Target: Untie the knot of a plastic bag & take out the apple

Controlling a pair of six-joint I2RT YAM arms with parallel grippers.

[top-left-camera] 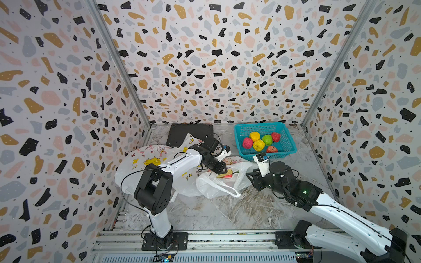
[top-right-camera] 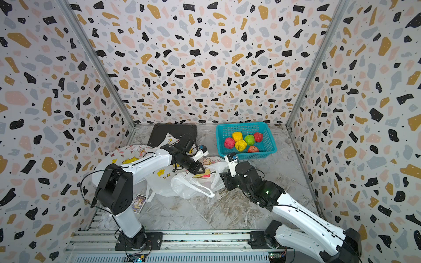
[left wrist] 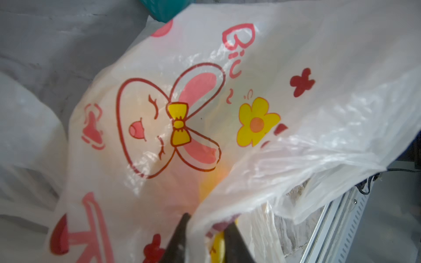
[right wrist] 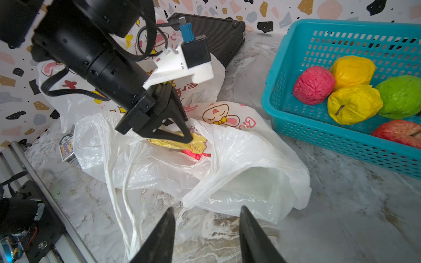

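The white plastic bag [right wrist: 263, 153] lies with its mouth spread and its handle loops [right wrist: 115, 201] loose; no tied knot shows at this mouth. Inside it are a yellow, printed-looking item [right wrist: 199, 143] and a red item [right wrist: 191, 154], mostly covered; whether the red one is an apple is unclear. My left gripper reaches into the mouth over the yellow item, fingers apart. In the left wrist view, bag film hides part of its blurred fingers. My right gripper stands open before the bag's right side, with nothing between its fingers.
A teal basket [top-left-camera: 287, 152] at the back right holds several fruits, among them a red apple-like one [top-left-camera: 272, 149]. More printed bag [top-left-camera: 142, 175] spreads to the left. A black flat case [top-left-camera: 175, 133] lies behind. The front table is clear but for a small printed card by my left arm.
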